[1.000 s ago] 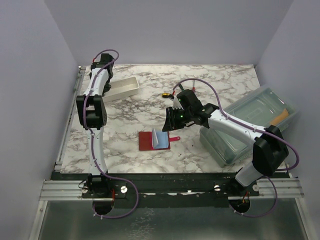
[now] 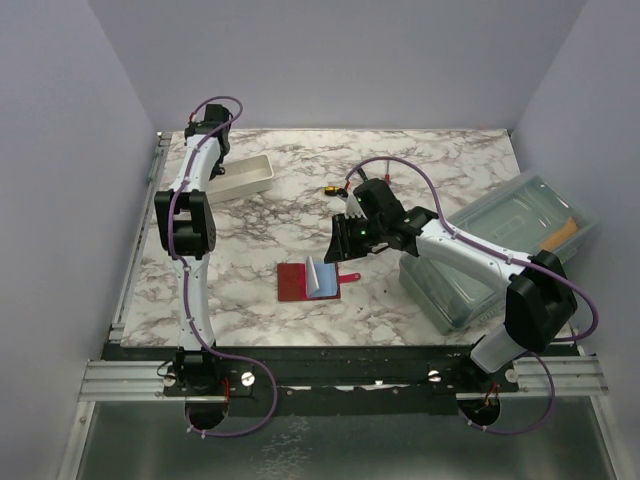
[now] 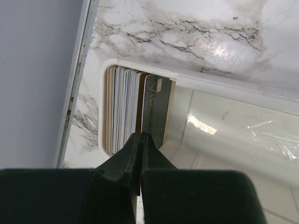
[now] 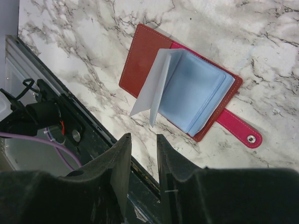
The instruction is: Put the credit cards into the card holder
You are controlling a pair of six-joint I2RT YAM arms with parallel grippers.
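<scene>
In the left wrist view, a row of credit cards (image 3: 122, 102) stands on edge at one end of the white tray (image 3: 224, 87). My left gripper is shut, its tips against the edge of a dark card (image 3: 157, 100) at the row's inner side. Whether that edge is pinched between them cannot be made out. The card holder (image 4: 189, 91) lies opened out on the table, with pale blue sleeves and a reddish-brown cover. Beside it my right gripper stands partly open, nothing between its fingers.
A small yellow and black item (image 2: 333, 190) and a red-handled tool (image 2: 388, 172) lie toward the back. On the right is a large clear bin (image 2: 440, 290). Bare marble surrounds the card holder.
The left gripper has shifted slightly right at the tray over the last second. The tray sits a little further left than before. The right arm and card holder look unmoved.
</scene>
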